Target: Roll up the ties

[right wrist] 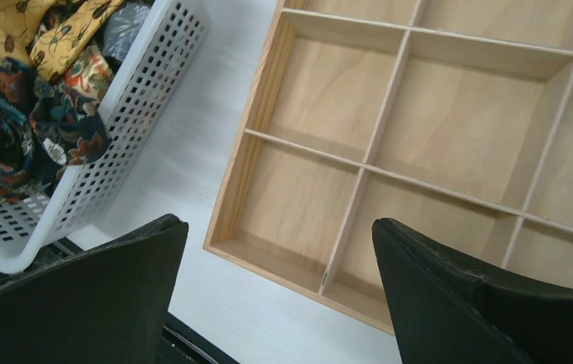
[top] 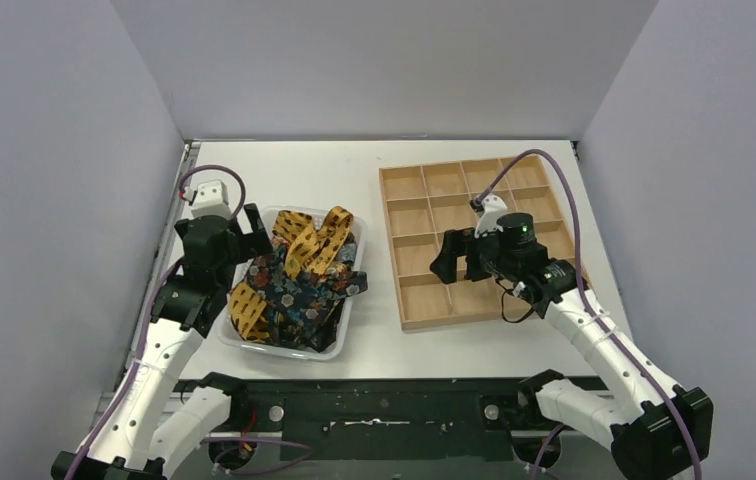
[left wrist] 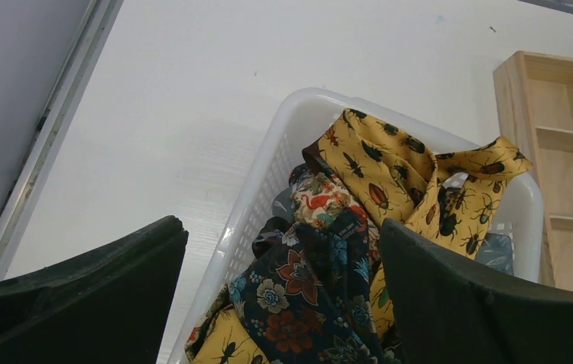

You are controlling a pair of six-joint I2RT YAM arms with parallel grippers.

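A tangled heap of ties fills the white basket (top: 331,351) at the left of the table. Among them are a yellow tie with a beetle print (left wrist: 376,163) and a dark floral tie (left wrist: 295,292); one dark floral end (right wrist: 79,129) hangs over the basket's right rim. My left gripper (top: 252,232) is open above the basket's upper left side, holding nothing. Over the wooden compartment box (top: 404,249) stands my right gripper (top: 447,262), open and empty, its fingers (right wrist: 450,303) spread wide. Lower layers of the heap are hidden.
All the box compartments in sight are empty, though the right arm covers some from above. A bare strip of white table (top: 379,345) separates basket and box. Grey walls (top: 64,200) stand on the left, back and right.
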